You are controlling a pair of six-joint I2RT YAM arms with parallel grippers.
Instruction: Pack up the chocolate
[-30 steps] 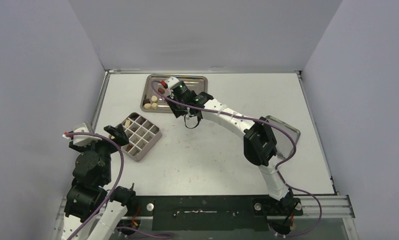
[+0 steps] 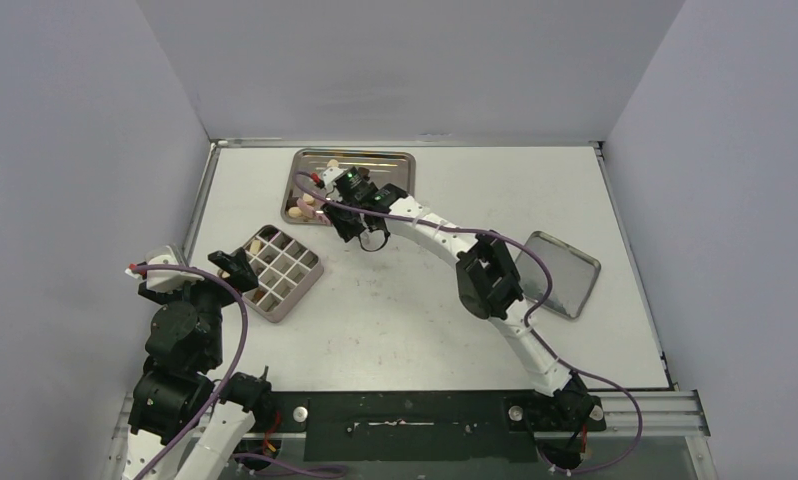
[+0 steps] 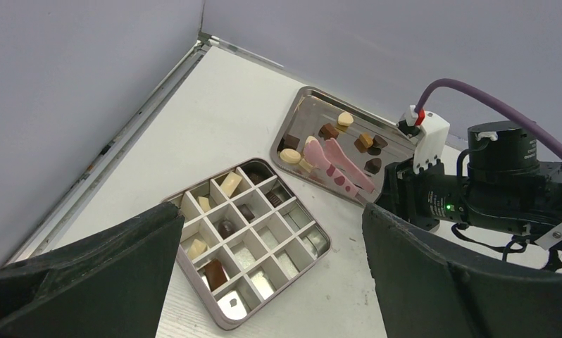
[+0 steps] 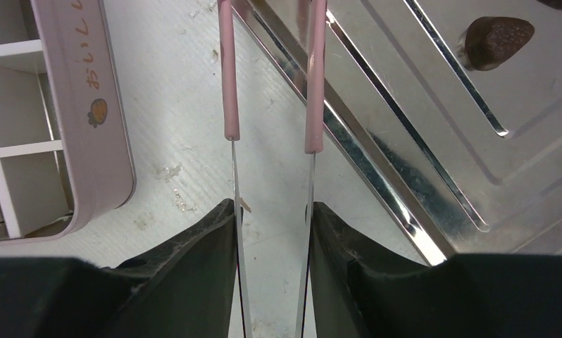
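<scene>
A pink divided box (image 3: 306, 218) holds chocolates in several compartments at the left of the table. Behind it, a metal tray (image 2: 395, 160) carries brown and cream chocolates, among them a dark one (image 4: 496, 41). My right gripper is over the tray's near edge, holding pink-tipped tongs, their arms apart; in the left wrist view they point toward the cream pieces (image 3: 290, 155). No chocolate shows between them in the right wrist view. My left gripper stands open over the lower left, with the box seen between its fingers.
An empty tray (image 2: 560, 275) lies at the right of the table. The middle and front of the table are clear. White walls enclose the back and sides.
My right arm has moved leftward over the tray, toward its near-left part, over the last second. The left arm has stayed still.
</scene>
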